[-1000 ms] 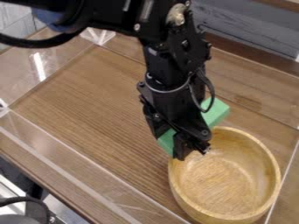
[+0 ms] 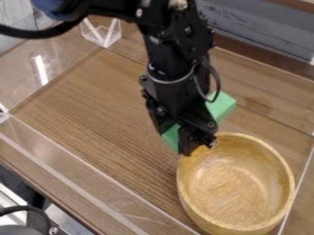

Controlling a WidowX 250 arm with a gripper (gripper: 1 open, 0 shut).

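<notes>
My black gripper (image 2: 186, 138) points down at the centre of the view, shut on a green object (image 2: 221, 105) that shows behind and below it. The green object's full shape is hidden by the gripper. A round, pale wooden bowl (image 2: 237, 200) stands at the lower right, its far rim just below the fingertips.
The wooden table (image 2: 86, 124) is clear to the left. A clear plastic piece (image 2: 102, 29) stands at the back left. Transparent panels run along the left and front edges, with cables at the lower left.
The gripper and green object have shifted slightly up and away from the bowl over the last second. The bowl has not moved.
</notes>
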